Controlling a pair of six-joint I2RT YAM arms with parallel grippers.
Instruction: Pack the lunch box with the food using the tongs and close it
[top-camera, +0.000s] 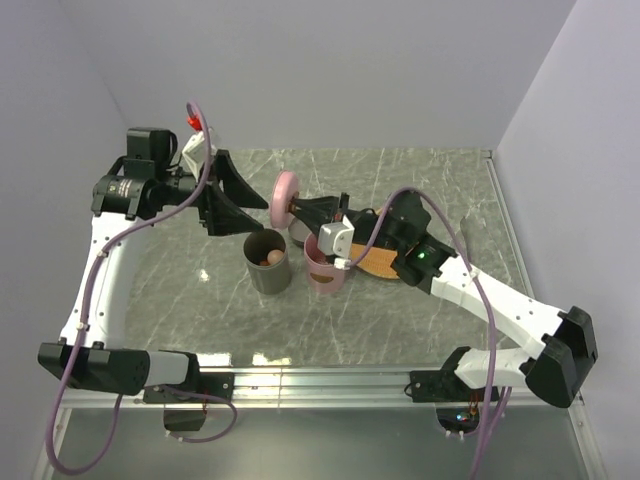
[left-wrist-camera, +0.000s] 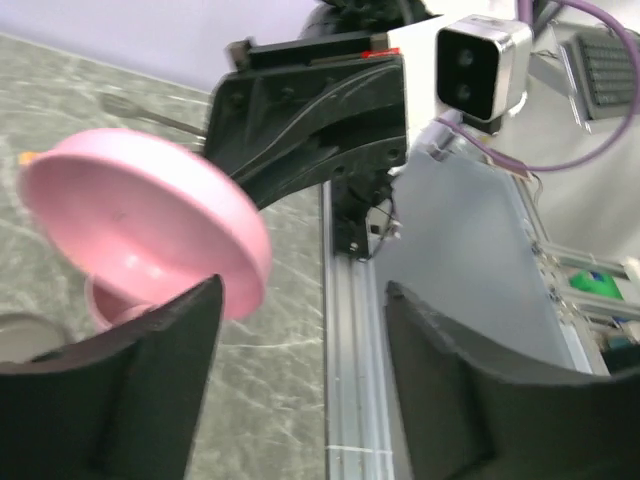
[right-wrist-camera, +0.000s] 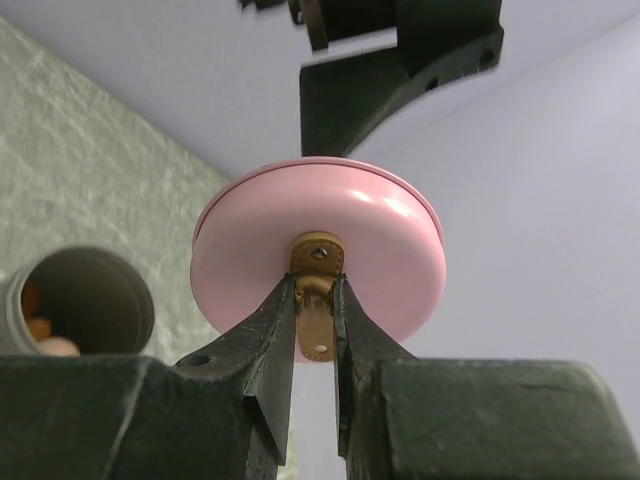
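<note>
A pink lid (top-camera: 285, 193) (left-wrist-camera: 150, 220) (right-wrist-camera: 245, 250) is held up on its side over the canisters, my right gripper (top-camera: 296, 208) shut on its gold-brown tab. My left gripper (top-camera: 260, 213) is open just left of the lid, with nothing between its fingers. Below, a grey canister (top-camera: 268, 285) (right-wrist-camera: 15, 315) holds round food items. A pink canister (top-camera: 325, 280) (left-wrist-camera: 105, 307) stands beside it, its inside partly hidden by the right arm.
An orange plate (top-camera: 378, 265) lies behind the right arm. A utensil (top-camera: 470, 235) (left-wrist-camera: 150, 115) lies at the right of the marble counter. The counter's left and front areas are clear. Walls bound the back and sides.
</note>
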